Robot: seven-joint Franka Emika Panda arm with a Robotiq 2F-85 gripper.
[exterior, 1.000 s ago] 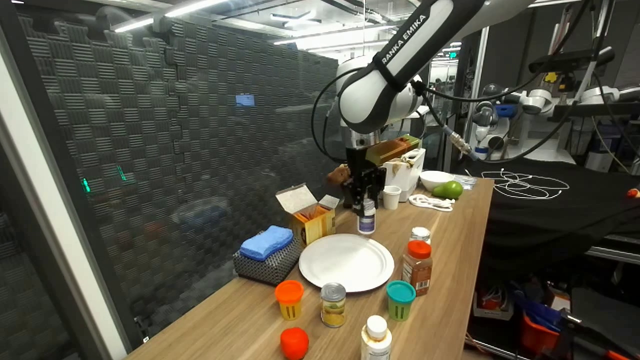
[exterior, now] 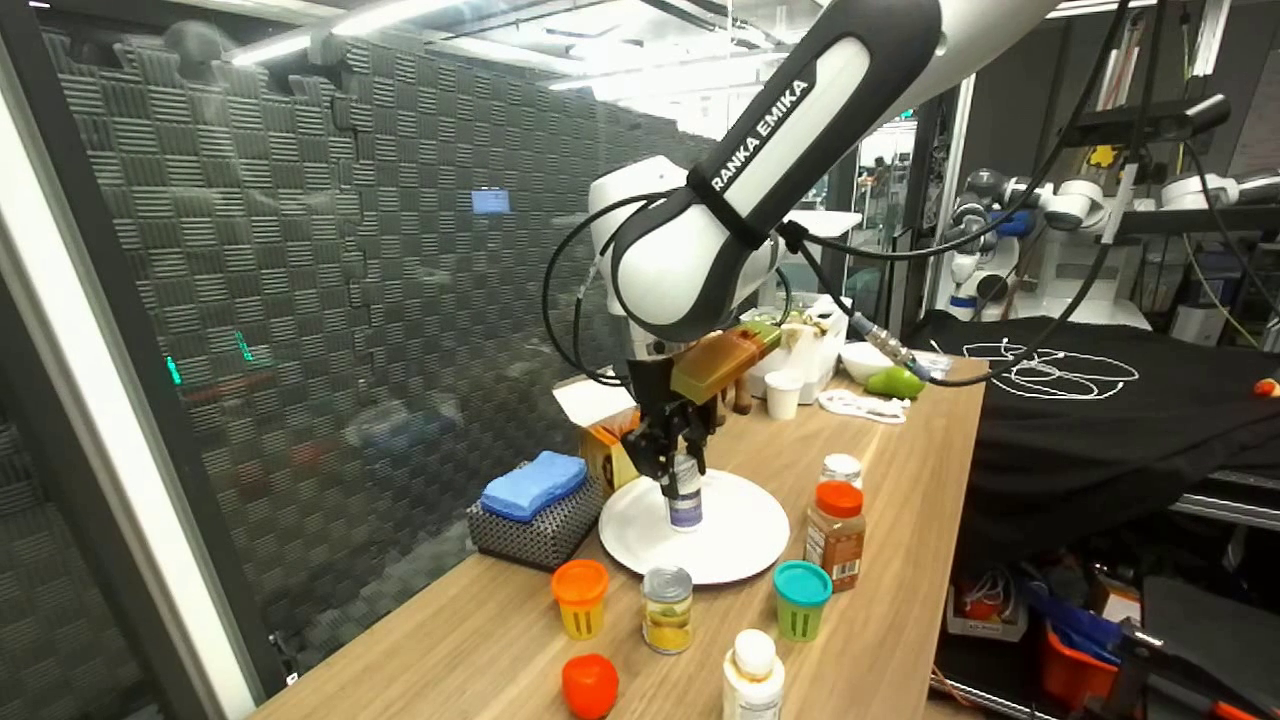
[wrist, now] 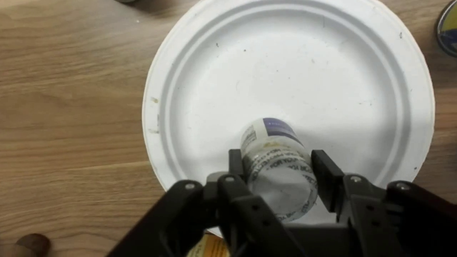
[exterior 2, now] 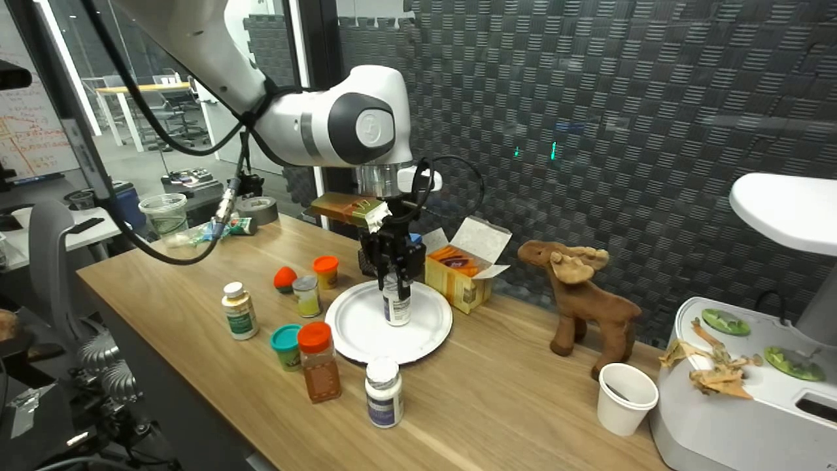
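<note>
A small white bottle with a purple label (wrist: 278,132) is held upright between the fingers of my gripper, which is shut on it near the cap. In exterior view 1 the bottle (exterior: 685,504) is over the white plate (exterior: 750,540), inside its rim; the gripper (exterior: 674,462) covers its upper part. Exterior view 2 also has the bottle (exterior 2: 397,309) over the plate (exterior 2: 353,345), its lower end at or just above the surface; I cannot tell whether it touches. Otherwise the plate is empty.
An open carton (exterior 2: 463,282) and a plush moose (exterior 2: 588,306) stand behind the plate. Around its other sides are a can (exterior: 667,612), a red-lidded jar (exterior: 836,536), a teal-lidded tub (exterior: 800,600) and another white bottle (exterior 2: 384,392). A blue cloth (exterior: 535,485) tops a dark box.
In exterior view 1 the arm has moved left and nearer the camera, carrying the bottle from beyond the plate to over it. The gripper stays shut on the bottle.
</note>
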